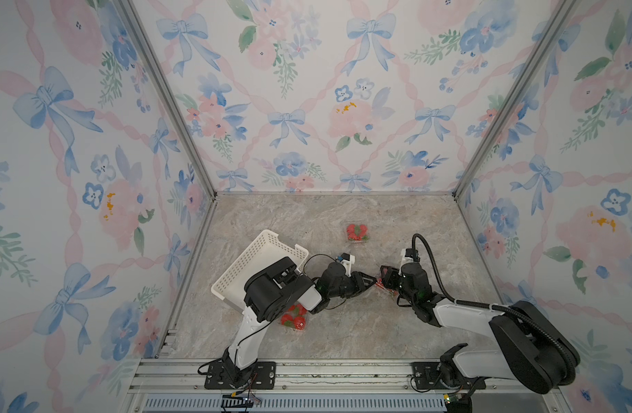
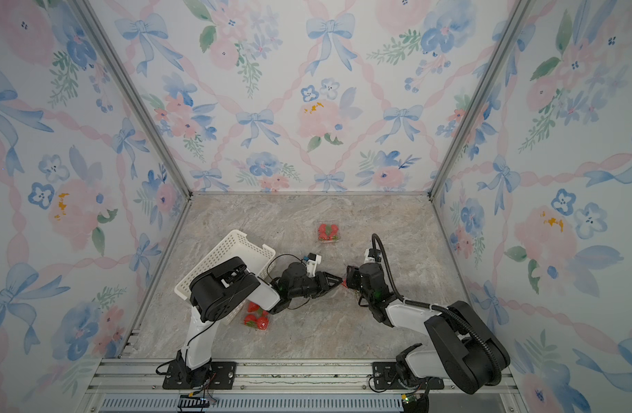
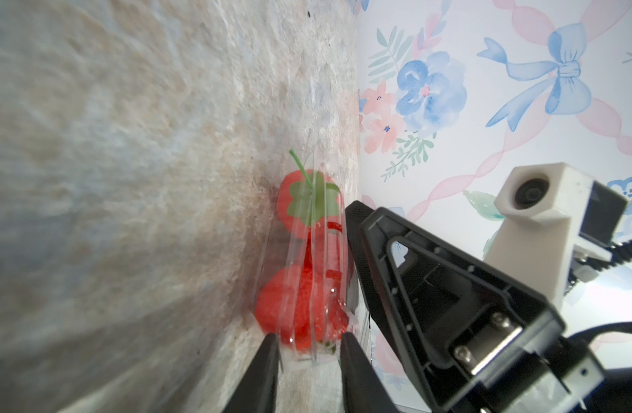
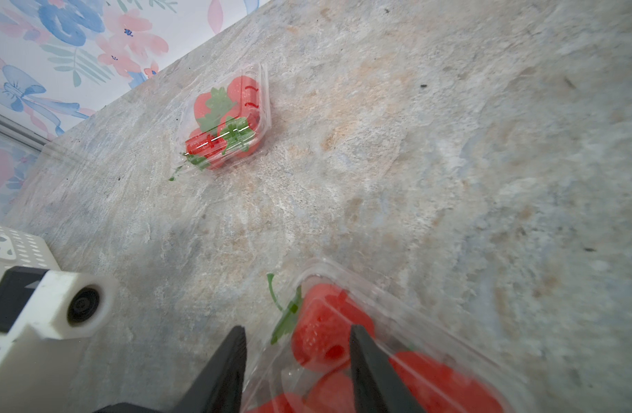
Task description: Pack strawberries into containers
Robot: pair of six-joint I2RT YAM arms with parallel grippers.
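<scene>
Between my two grippers a clear container (image 3: 312,275) of strawberries rests on the table, its near end in front of the left fingertips. My left gripper is open, with one finger on each side of that end; whether they touch it I cannot tell. From the other side, my right gripper stands over the same container (image 4: 433,327), fingers apart, a strawberry (image 4: 329,323) visible beyond the gap. A second container (image 1: 356,232) filled with strawberries sits at the back. A third one (image 1: 293,319) lies by the left arm, partly covered by it.
A white perforated basket (image 1: 241,269) stands on the left, partly behind the left arm; its inside is mostly in view and looks empty. Both grippers are close together at the middle. Open table (image 1: 426,213) shows at the back right and along the front centre.
</scene>
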